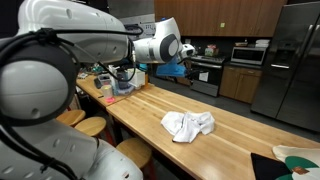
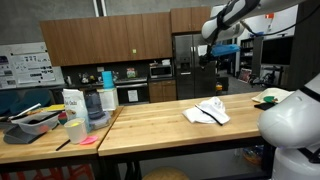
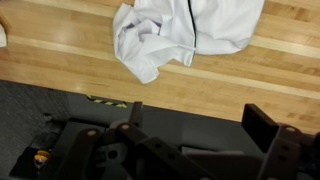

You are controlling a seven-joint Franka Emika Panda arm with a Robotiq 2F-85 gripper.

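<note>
A crumpled white cloth lies on the wooden table, with a dark stripe or cord across it in the wrist view. From above, the cloth shows near the table's edge. My gripper is open, its two dark fingers wide apart at the bottom of the wrist view with only floor and table edge between them. In exterior view 2 the gripper hangs well above the cloth, not touching it. Exterior view 1 has the gripper high over the table, pointing down.
At the table's far end stand a white tub, a blue-capped container and a basket. A green-and-white tray and a black item lie at the near right. The crumpled white cloth lies near the edge of the tabletop.
</note>
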